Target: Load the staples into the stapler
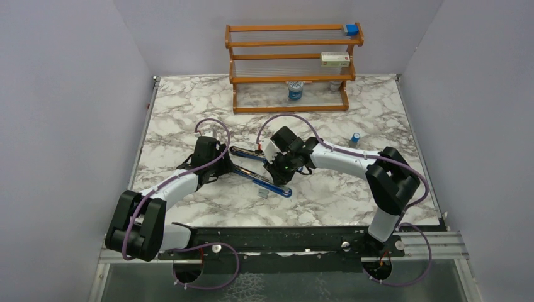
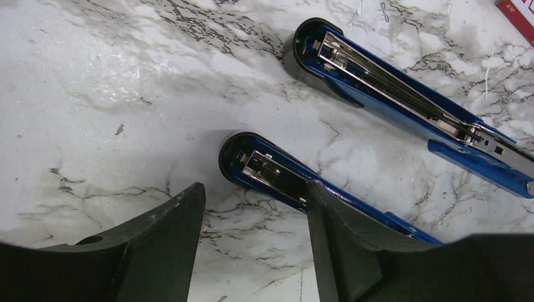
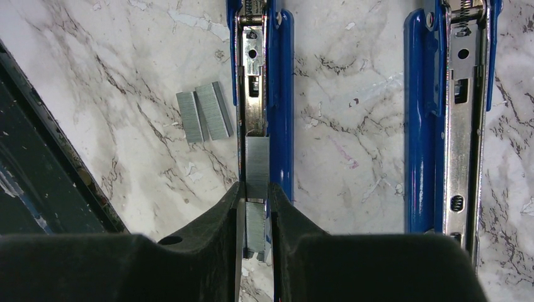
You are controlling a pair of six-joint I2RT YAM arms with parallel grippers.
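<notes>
Two blue staplers lie opened out on the marble table. The nearer stapler (image 1: 272, 187) has a staple strip (image 3: 257, 165) on its metal rail, with a second strip (image 3: 255, 221) in line with it. My right gripper is open, its fingertips narrowly apart on either side of those strips. Two loose staple strips (image 3: 203, 113) rest beside this stapler. At the stapler's other end, my left gripper stands open with nothing held; the right-hand finger (image 2: 318, 204) overlaps the stapler body in the left wrist view.
Parallel to it lies the other stapler (image 2: 384, 82), close by. A red box (image 2: 519, 17) shows at a corner of the left wrist view. A wooden rack (image 1: 289, 78) stands at the back, and a small blue-topped item (image 1: 355, 138) on the right. The table's left side is clear.
</notes>
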